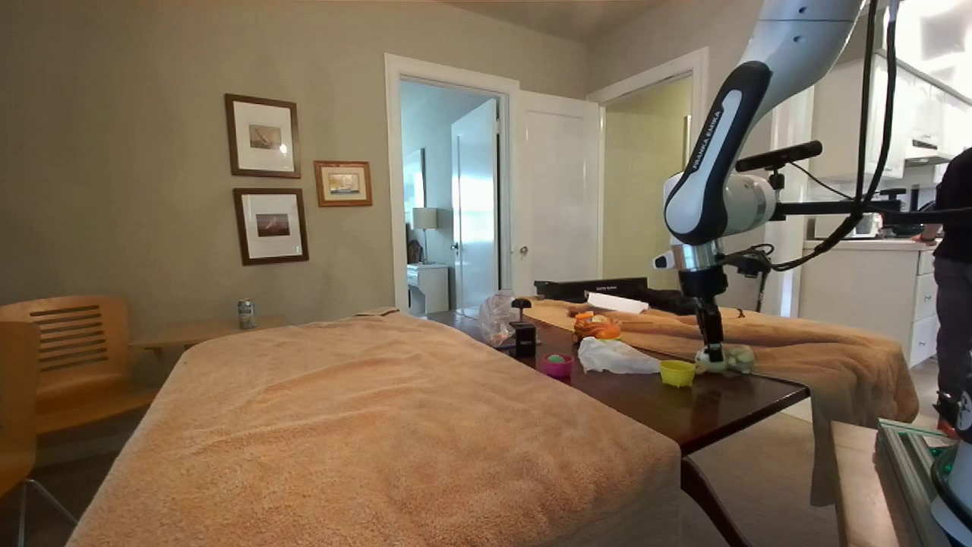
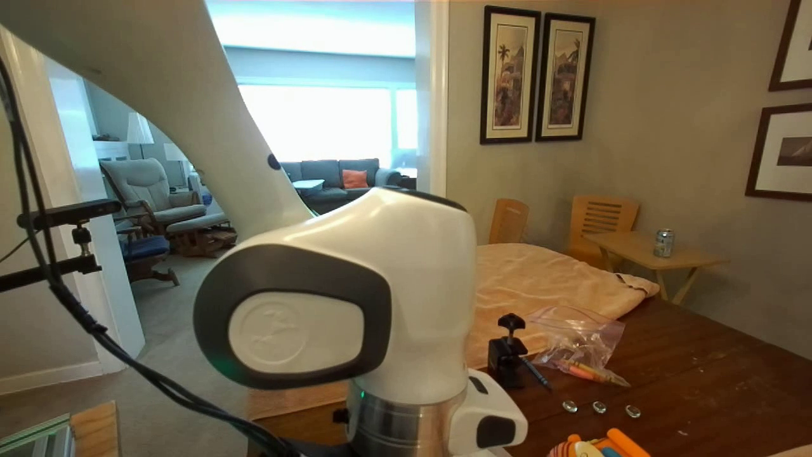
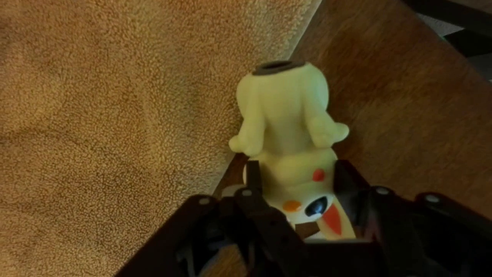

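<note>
A pale yellow-green toy figure [image 3: 288, 120] lies on the dark table in the wrist view, its base away from me and its spotted face towards my wrist. My gripper has its dark fingers [image 3: 254, 177] on either side of the toy's head, close against it. Whether both press on it cannot be made out. From exterior view 1, the gripper [image 1: 713, 354] points down at the toy [image 1: 736, 358], low at the table's edge beside the towel. In exterior view 2 the arm hides both gripper and toy.
Close by stands a yellow cup [image 1: 676, 373], with a crumpled white cloth [image 1: 617, 356] and a pink cup [image 1: 557, 368] farther left. A black clamp [image 1: 524, 339] and a clear bag [image 2: 575, 343] are on the table too. Towels [image 1: 392, 428] drape both sides.
</note>
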